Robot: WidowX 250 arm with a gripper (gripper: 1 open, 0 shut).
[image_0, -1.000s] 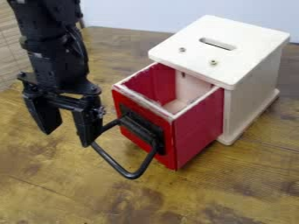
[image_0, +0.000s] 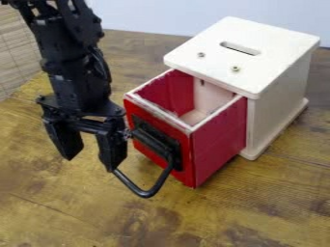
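Observation:
A white wooden box (image_0: 277, 96) with a slot and two screws on its lid stands at the right. Its red drawer (image_0: 213, 150) is pulled out toward the front left and looks empty inside. A black loop handle (image_0: 146, 189) hangs from the drawer's black front plate. My black gripper (image_0: 88, 147) is at the left with its two fingers spread open, beside the handle; the right finger is close to the handle's upper left end, and touching cannot be told.
The wooden table (image_0: 168, 222) is clear in front and at the left. A bamboo mat (image_0: 18, 58) lies at the far left edge, and a pale wall is behind.
My gripper has shifted slightly right, toward the drawer and handle, over the last second. The box, drawer and handle look unchanged.

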